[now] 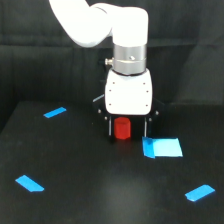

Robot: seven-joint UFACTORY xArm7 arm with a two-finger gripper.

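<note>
A small red cylinder (122, 128) stands on the black table near the middle of the view. My gripper (129, 129) comes down from above, with its white hand over the cylinder. Its dark fingers are spread, one on each side of the cylinder in the image. The left finger appears close to the cylinder, while a clear gap shows toward the right one. Whether the left finger touches it cannot be made out against the dark background. A pale blue square (167, 147) lies flat to the right of the cylinder, with a brighter blue tape piece (148, 148) at its left edge.
Blue tape strips lie at the back left (55, 112), front left (29, 184) and front right (200, 192). The rest of the black table (100, 185) is bare. A dark curtain (190, 60) hangs behind.
</note>
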